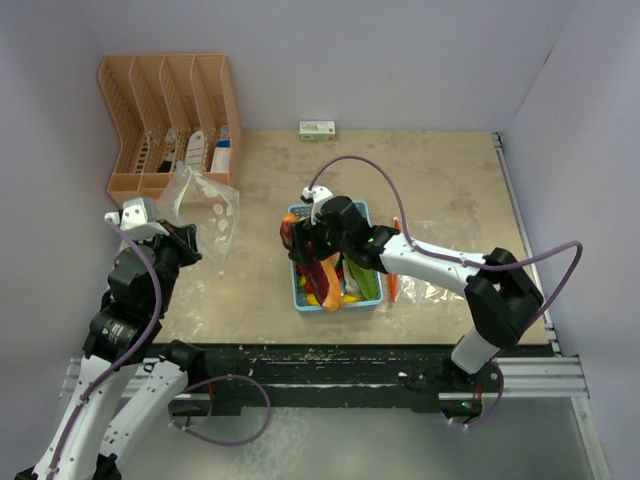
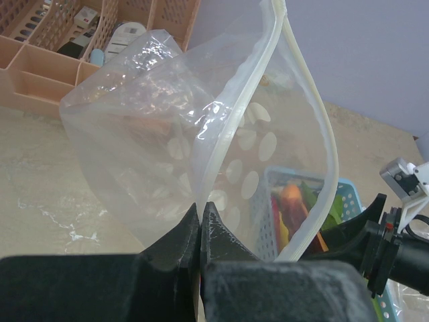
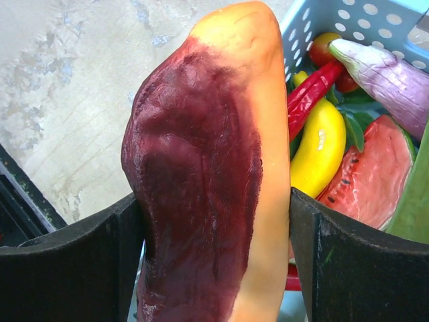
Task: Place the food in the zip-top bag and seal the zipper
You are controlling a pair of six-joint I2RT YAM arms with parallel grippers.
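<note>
A clear zip top bag [image 2: 147,127] hangs from my left gripper, its pale zipper edge [image 2: 234,114] spread into an open loop above the fingertips. Those fingers are shut with the thin film pinched between them. Over the left side of the blue basket [image 1: 345,306], my right gripper has its fingers pressed against both sides of a large dark red and orange food piece [image 3: 201,154]. This piece lies aslant in the top view. Under it, the basket holds a yellow pepper [image 3: 322,144], a red chili, an eggplant [image 3: 389,74] and a watermelon slice [image 3: 375,174].
A peach-coloured divided rack [image 1: 165,120] stands at the back left, and a small box [image 1: 317,130] sits by the back wall. Clear plastic [image 1: 440,265] lies flat right of the basket. Table between bag and basket is bare.
</note>
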